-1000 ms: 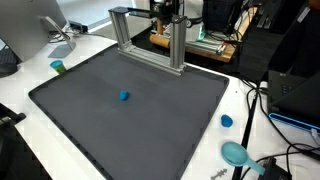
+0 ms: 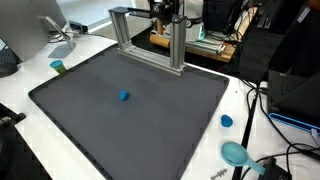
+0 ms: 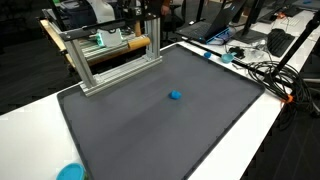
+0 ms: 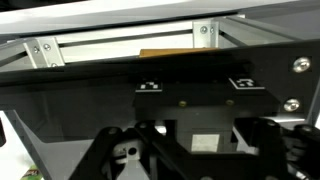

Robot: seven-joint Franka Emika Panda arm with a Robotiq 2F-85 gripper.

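A black rack with pale metal legs (image 2: 150, 57) stands at the back edge of the dark mat; in the second exterior view its light frame (image 3: 122, 72) is at the upper left. At the rack's top, the arm is cut off by the upper edge of both exterior views. From the wrist, my gripper shows its two fingertips apart against the rack's black bar (image 4: 60, 92). Nothing is clearly held between them, though the dark parts blend together. Behind the bar lies a brown wooden strip (image 4: 175, 53).
A small blue object (image 2: 124, 95) rests on the otherwise bare mat (image 2: 140, 130). A blue-topped green cup (image 2: 58, 67) is off its left edge. To the right are a blue disc (image 2: 226, 121), a teal bowl (image 2: 240, 155) and black cables.
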